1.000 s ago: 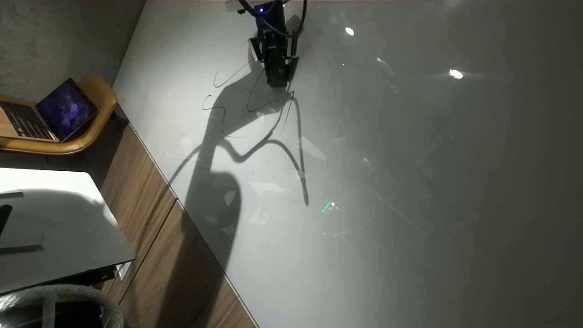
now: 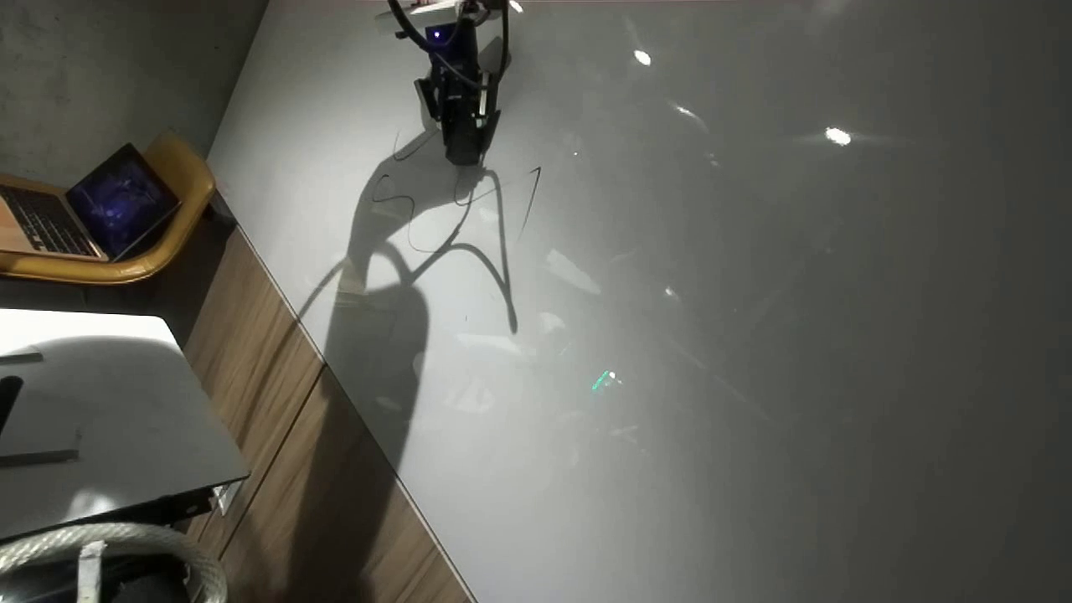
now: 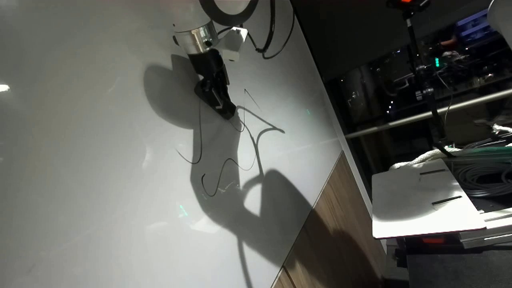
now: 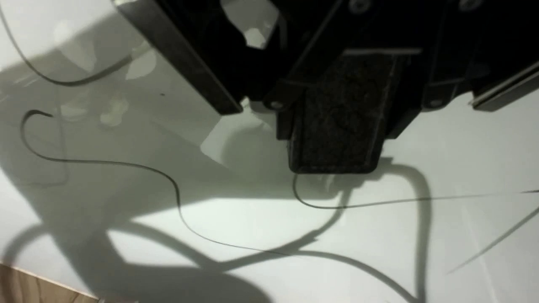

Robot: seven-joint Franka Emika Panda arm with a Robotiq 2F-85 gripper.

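Observation:
My gripper is shut on a dark, rectangular block [image 4: 336,96], which looks like an eraser. In exterior view 1 the gripper [image 2: 465,141] is at the top, left of centre, its tip close over or on the white surface; contact cannot be told. Thin dark marks are drawn on that surface: a wavy line [image 4: 177,192], a hooked line [image 3: 200,139] and a straight stroke [image 2: 532,201]. One curved line [image 4: 323,207] runs out from under the block, which hides its other end.
The white surface [image 2: 754,432] is wide and clear to the right in exterior view 1, apart from glare. Wood panels [image 2: 291,432] border it, with a laptop [image 2: 121,201] and small white table [image 2: 110,402] beyond. The arm's shadow darkens the marked area.
In exterior view 1 my gripper has shifted left and slightly down with the block, its shadow moving along. It now covers parts of the two upper lines. The wavy line and straight stroke look unchanged.

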